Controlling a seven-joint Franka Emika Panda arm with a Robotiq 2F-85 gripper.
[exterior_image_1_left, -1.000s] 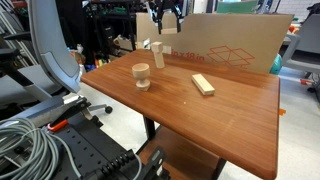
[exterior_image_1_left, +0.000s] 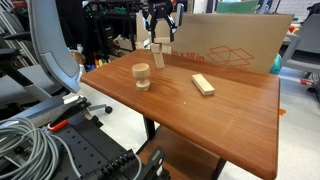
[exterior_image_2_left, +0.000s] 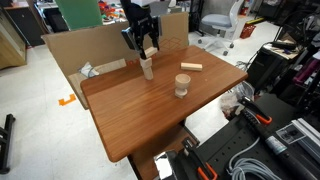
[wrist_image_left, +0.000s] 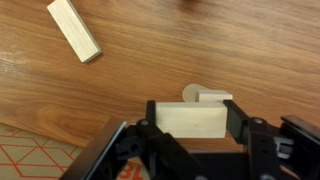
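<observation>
My gripper (exterior_image_1_left: 163, 37) is shut on a pale block (wrist_image_left: 190, 120), whose broad face fills the gap between the fingers in the wrist view. Below it stands a narrow pale upright stack (exterior_image_1_left: 158, 58), near the back of the wooden table; it also shows as a pale post (exterior_image_2_left: 147, 70) in exterior view 2. From above, a pale round shape and a block edge (wrist_image_left: 213, 96) peek out beyond the held block. The held block sits just over the stack's top; whether they touch, I cannot tell.
A pale goblet-like cup (exterior_image_1_left: 141, 76) stands toward the table's near edge. Another pale block (exterior_image_1_left: 203, 84) lies flat, apart from the stack. The wooden table (exterior_image_1_left: 235, 115) is bare over its wide end. A cardboard panel (exterior_image_1_left: 235, 42) rises behind it.
The gripper has come down with its block, from well above the upright stack to just over its top. The stack, cup and lying block have not visibly moved.
</observation>
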